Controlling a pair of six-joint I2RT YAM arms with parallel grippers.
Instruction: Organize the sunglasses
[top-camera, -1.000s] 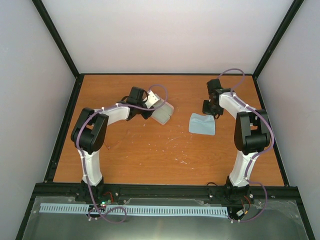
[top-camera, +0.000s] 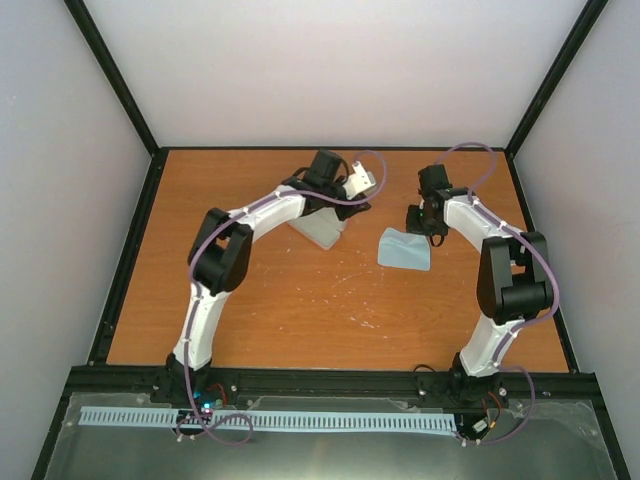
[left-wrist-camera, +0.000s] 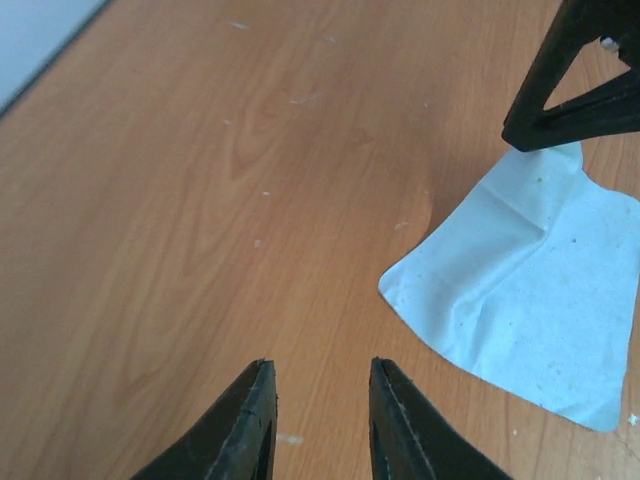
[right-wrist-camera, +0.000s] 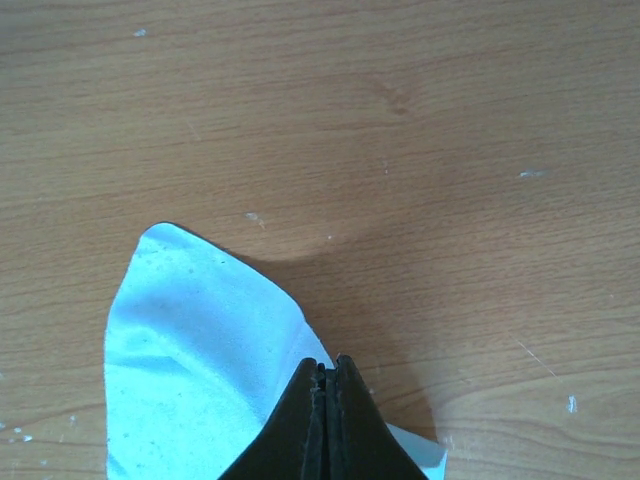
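A pale blue cloth (top-camera: 402, 252) lies flat on the table, one corner lifted in the wrist views. My right gripper is shut over that cloth's edge, apparently pinching it; it also shows at the top right of the left wrist view. My left gripper is part open with nothing between its fingers, to the left of the cloth. A pale grey tray-like object (top-camera: 315, 228) lies partly beneath the left arm in the top view; its contents are hidden. I cannot make out any sunglasses.
The wooden table (top-camera: 270, 310) is clear across its front and left. Dark frame rails (top-camera: 130, 245) and white walls bound the workspace.
My left arm has swung right and toward the back, its gripper now past the grey object and nearer the cloth. The right arm has shifted only slightly.
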